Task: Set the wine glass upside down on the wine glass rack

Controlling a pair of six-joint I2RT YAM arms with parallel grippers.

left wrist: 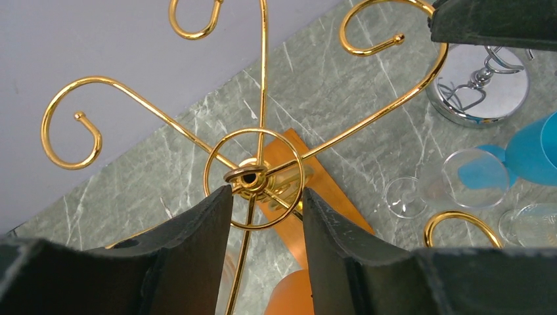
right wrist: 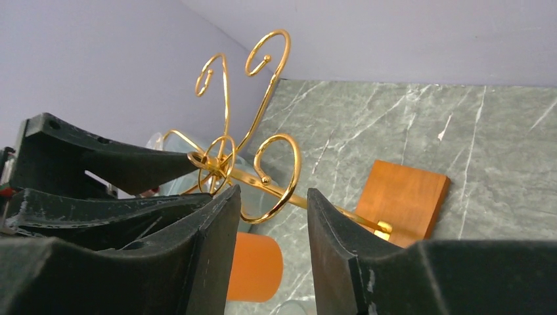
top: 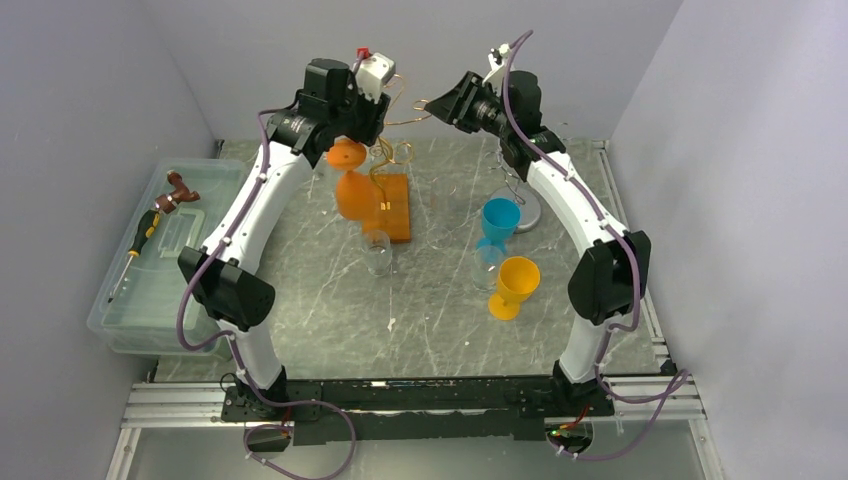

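The gold wire rack (left wrist: 265, 85) rises from a wooden base (right wrist: 404, 200), its curled arms spreading around a top ring (left wrist: 217, 154). An orange wine glass (top: 355, 197) hangs upside down at the rack's left side, foot up. My left gripper is part open at the rack's top, its fingers on either side of the ring; whether they touch it cannot be told. Over on the right, my right gripper stands part open, with a curled rack arm end (right wrist: 297, 164) in view between its fingertips; contact is unclear.
Right of the rack are a blue glass (top: 499, 220), a yellow glass (top: 516, 281), a clear glass (top: 487, 266) and a chrome stand (left wrist: 483, 85). Another clear glass (top: 376, 252) is in front of the wooden base. A plastic bin (top: 165, 300) with tools fills the left.
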